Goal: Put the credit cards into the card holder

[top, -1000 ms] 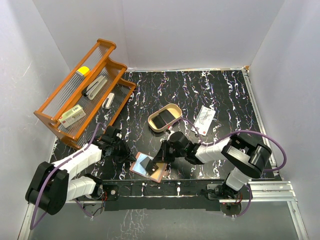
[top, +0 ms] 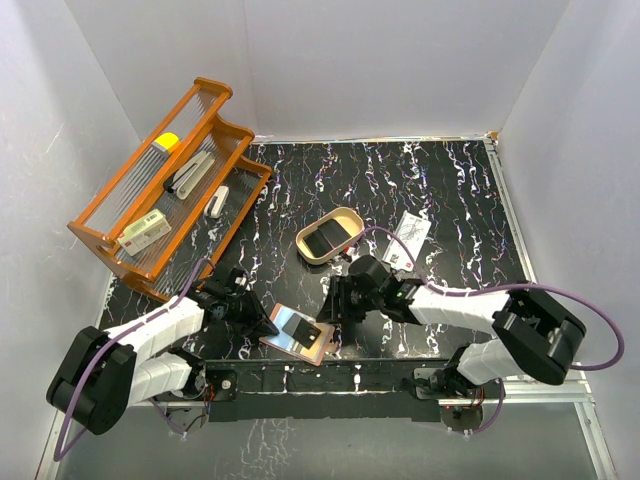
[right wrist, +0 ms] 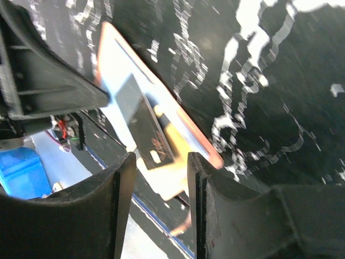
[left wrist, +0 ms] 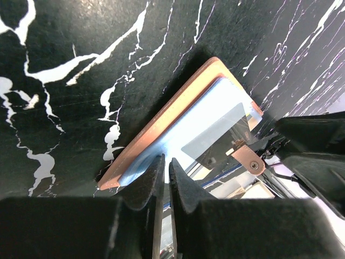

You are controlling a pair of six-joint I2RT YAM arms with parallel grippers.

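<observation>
The open card holder [top: 313,352], with a tan border and a pale blue face, lies flat between my grippers. A dark card [top: 301,331] rests on it; in the right wrist view the card's [right wrist: 148,129] far part looks duller, seemingly under a clear layer, while its near part is bare. At the holder's left end my left gripper is shut, tips against the blue face; whether it pinches anything thin is unclear. My right gripper stands partly open over the right end, nothing held. More dark cards [top: 326,239] lie in the tan tray [top: 304,253].
A wooden shelf [top: 228,129] with a stapler [top: 192,175] and a box [top: 144,232] stands at the left. A white printed card [top: 407,241] lies right of the tray. The back of the dark marbled table is clear.
The right gripper has come off the dark card and shifted slightly right, its arm swinging right and toward the front. The left gripper has moved slightly toward the front. The holder stays put.
</observation>
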